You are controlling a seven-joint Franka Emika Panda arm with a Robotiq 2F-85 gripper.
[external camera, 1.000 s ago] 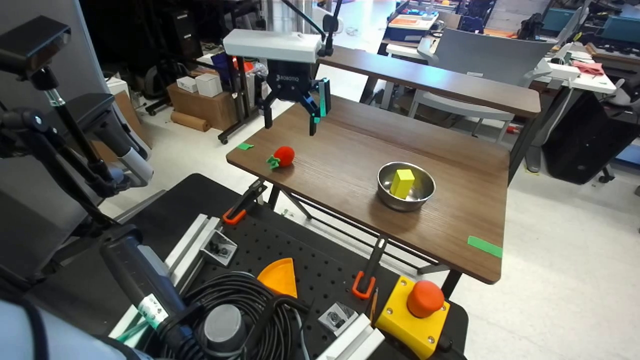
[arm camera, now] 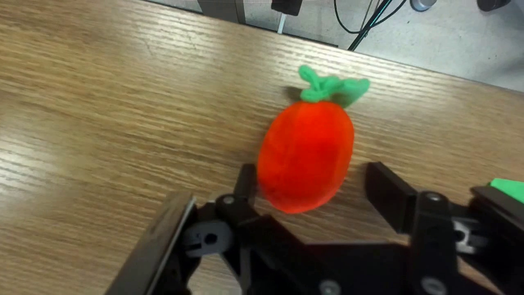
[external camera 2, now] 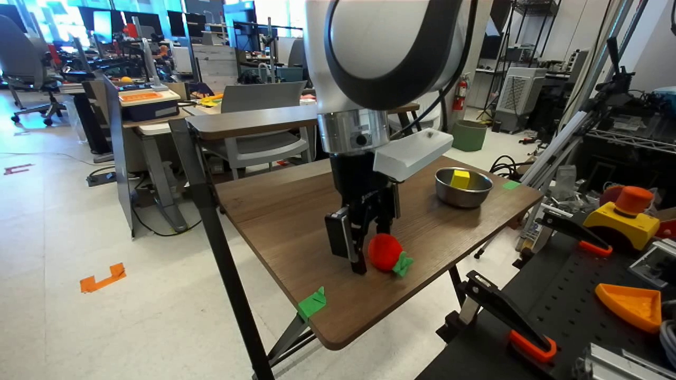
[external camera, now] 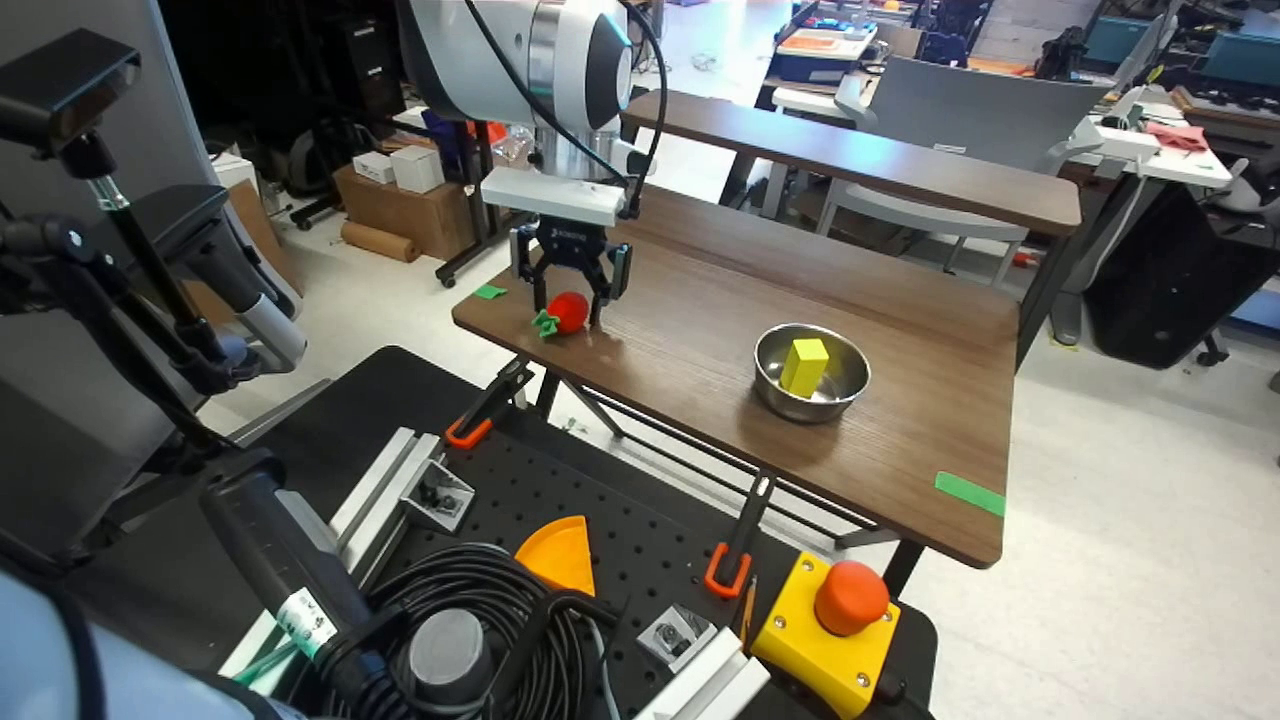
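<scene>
A red plush fruit with a green leafy top (arm camera: 307,155) lies on the wooden table near its left end. My gripper is lowered around it, partly open. In the wrist view the left finger (arm camera: 245,184) is up against the red body or very close to it, while a clear gap separates the right finger (arm camera: 390,194) from it. From the side, the gripper (external camera: 569,310) has its fingertips down near the tabletop. A metal bowl (external camera: 776,400) holding a yellow block (external camera: 804,366) stands toward the table's right part.
Green tape marks lie on the table (external camera: 708,300) at the left corner (external camera 2: 311,304) and the right end (external camera: 969,492). Two clamps with orange handles (external camera: 728,570) grip the black pegboard cart in front of the table. Between fruit and bowl the tabletop is bare.
The arm has come down from above the table onto the red fruit, its fingers now on either side. The spacing between the fingers has narrowed. Fruit, bowl and block look unmoved.
</scene>
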